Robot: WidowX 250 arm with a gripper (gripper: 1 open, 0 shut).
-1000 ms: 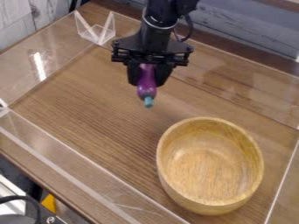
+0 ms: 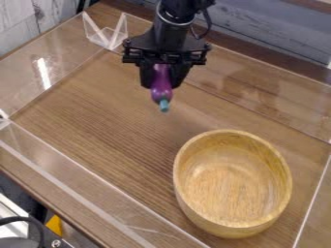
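Observation:
My black gripper (image 2: 162, 68) hangs in the upper middle of the camera view, shut on a purple object (image 2: 162, 85) with a light teal tip that points down. The object is held above the bare wooden table, and its upper part is hidden by the gripper.
A wide yellow bowl (image 2: 233, 184) sits at the lower right. The middle and left of the wooden table (image 2: 91, 126) are clear. Low walls or rails edge the table at the back and left, with clear plastic brackets along the left.
My gripper and the purple object in it have moved slightly up, toward the back of the table. The bowl has not moved.

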